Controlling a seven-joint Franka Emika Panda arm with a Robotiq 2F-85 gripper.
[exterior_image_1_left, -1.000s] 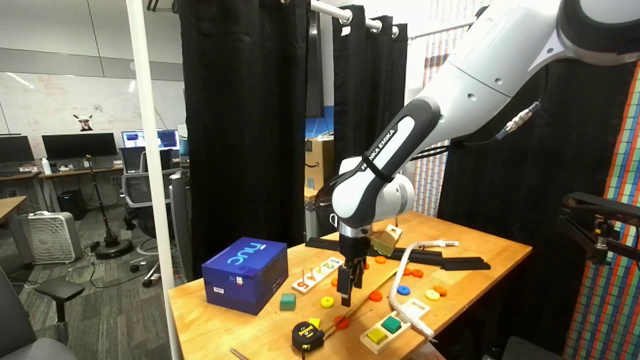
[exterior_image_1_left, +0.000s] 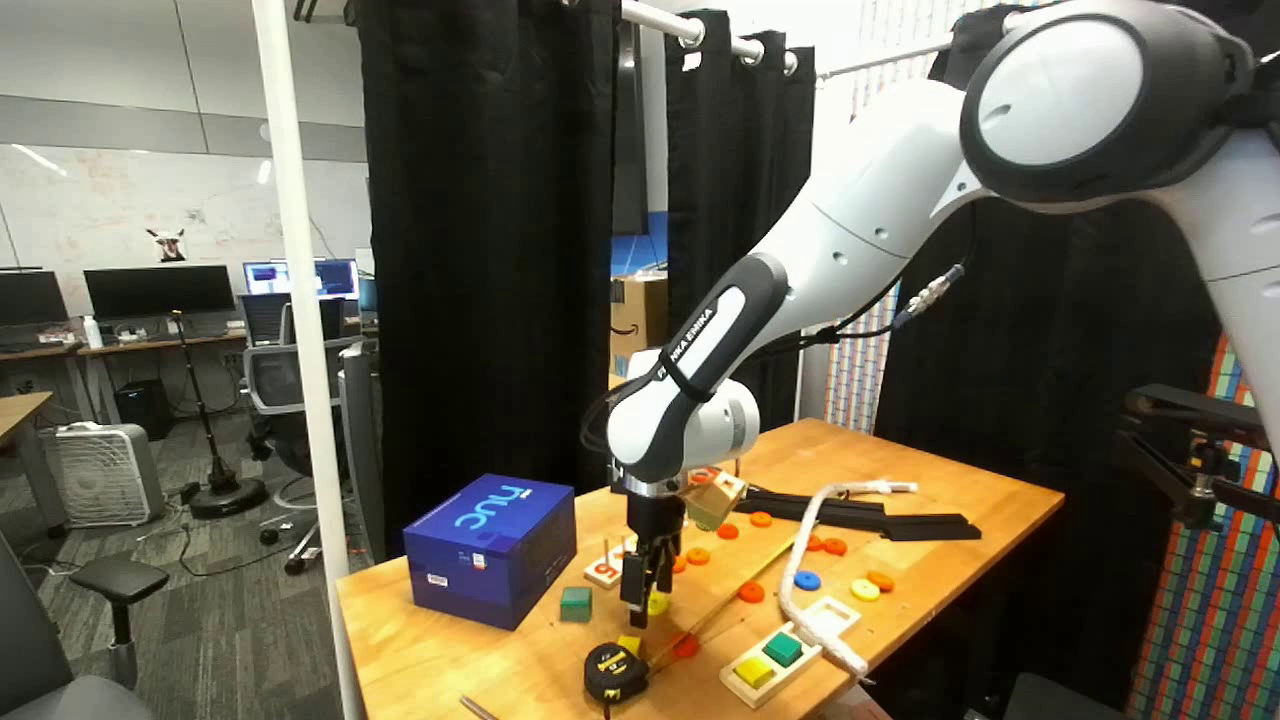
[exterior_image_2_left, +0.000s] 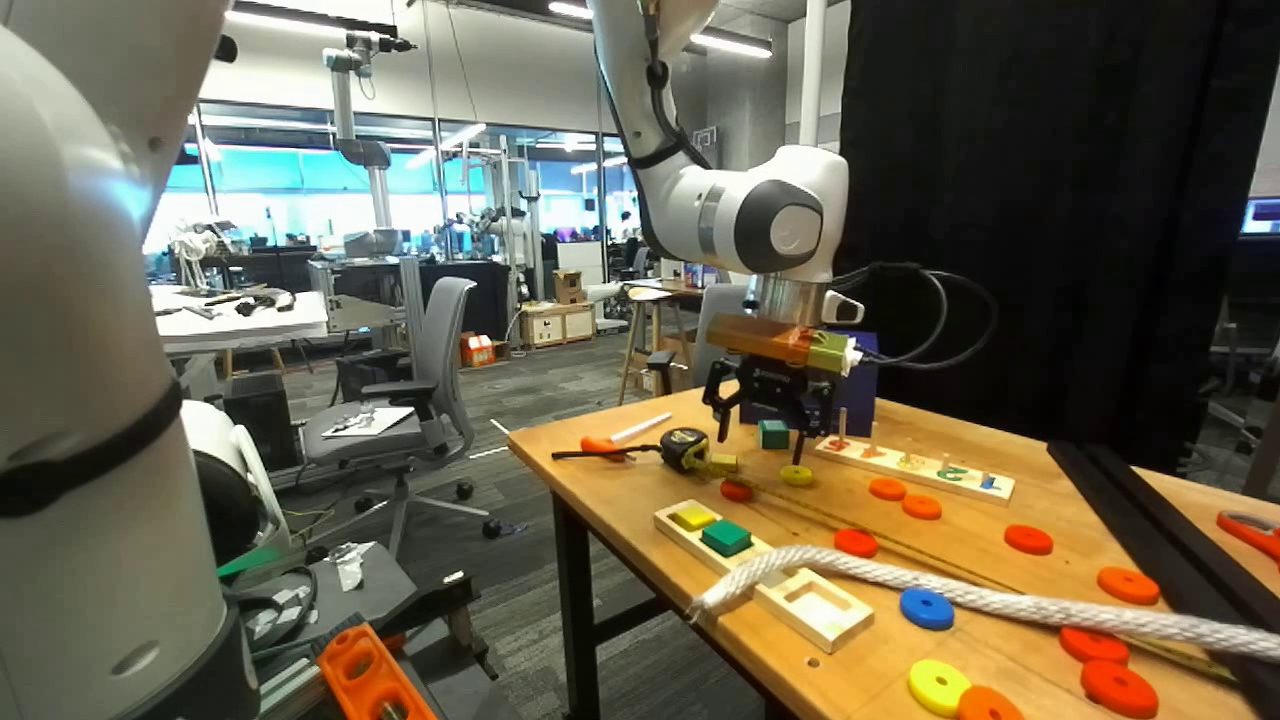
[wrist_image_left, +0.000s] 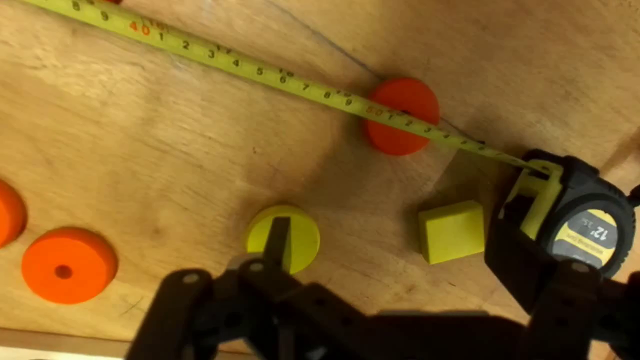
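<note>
My gripper stands open above the table, its fingers spread wide with nothing held. In the wrist view, one fingertip overlaps a yellow ring (wrist_image_left: 304, 243), and the other reaches beside the black tape measure (wrist_image_left: 585, 222). Between the two fingers lies a small yellow block (wrist_image_left: 453, 233) on the wood. The tape's yellow blade (wrist_image_left: 258, 71) runs out across a red ring (wrist_image_left: 405, 102). A wooden shape tray (exterior_image_2_left: 828, 610) holds a yellow block (exterior_image_2_left: 693, 517) and a green block (exterior_image_2_left: 727, 536). Another green block (exterior_image_1_left: 576, 604) rests alone near the blue box.
The blue box (exterior_image_1_left: 489, 552) stands at the table's far left. Behind the gripper is a pegboard (exterior_image_2_left: 918, 468) with numbers. A white rope (exterior_image_2_left: 1008, 607) lies over the tray. Several orange, red and blue rings are scattered about, and black strips (exterior_image_1_left: 828, 510) lie farther back.
My arm has swung toward the blue box and the tape measure, bringing the gripper from beside the yellow ring to over that ring and the yellow block. The table objects look unmoved.
</note>
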